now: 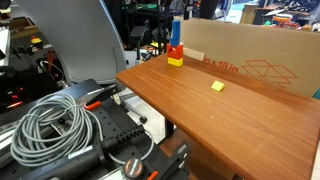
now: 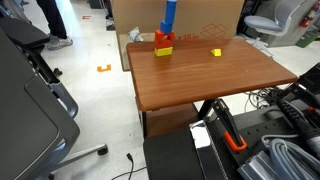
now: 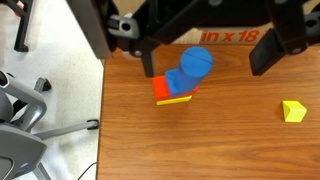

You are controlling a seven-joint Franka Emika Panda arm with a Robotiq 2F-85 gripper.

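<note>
From above, in the wrist view, my gripper stands open, its dark fingers apart on either side of a block stack. A round blue piece (image 3: 196,63) tops the stack, with a red block (image 3: 161,88) and a yellow block (image 3: 176,100) showing beneath. Seen from the side, the tall blue part (image 2: 169,13) rises above the red block (image 2: 162,40) and the yellow bottom block (image 2: 164,50). A separate small yellow block (image 1: 218,86) lies alone on the wooden table (image 1: 225,120). Whether the fingers touch the stack cannot be told.
A cardboard panel (image 1: 255,60) stands along the table's back edge, close behind the stack. Coiled grey cable (image 1: 50,130) and black equipment fill the area beside the table. Much of the tabletop is bare.
</note>
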